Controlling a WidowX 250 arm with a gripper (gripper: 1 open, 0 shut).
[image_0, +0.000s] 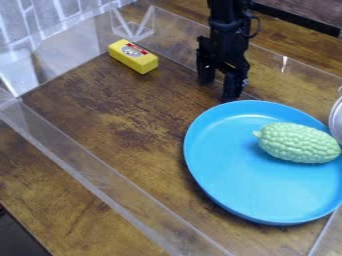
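My black gripper (221, 80) reaches down from the top centre to just above the wooden table, behind the blue plate; its dark fingers blend together, so whether they are open or shut is unclear. A yellow box (134, 56) with a printed label lies to its left. A pale green bumpy corn-like toy (297, 142) lies on the blue plate (234, 185) at the right.
Clear plastic walls surround the wooden table (100, 120). The rim of a pale round object (335, 118) shows at the right edge. The table's middle and left are otherwise bare.
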